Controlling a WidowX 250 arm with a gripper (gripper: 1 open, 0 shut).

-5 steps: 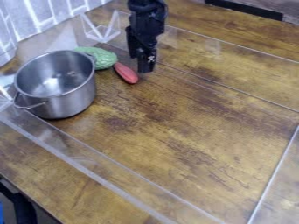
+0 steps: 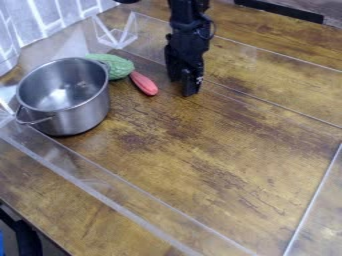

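Note:
The black arm hangs from the top centre, its gripper [image 2: 189, 82] low over the wooden table just right of a red elongated object [image 2: 143, 84]. A green leafy-looking item [image 2: 112, 65] lies left of that, behind a steel pot [image 2: 62, 96] with handles. The gripper's fingers are dark and small, so whether they are open or shut is unclear.
The wooden table [image 2: 227, 180] is clear across the right and front. A pale clear edging runs along the left side, and a dark edge sits at the back right.
The gripper came down toward the table beside the red object a second ago and has since shifted slightly. The pot, green item and red object look unmoved.

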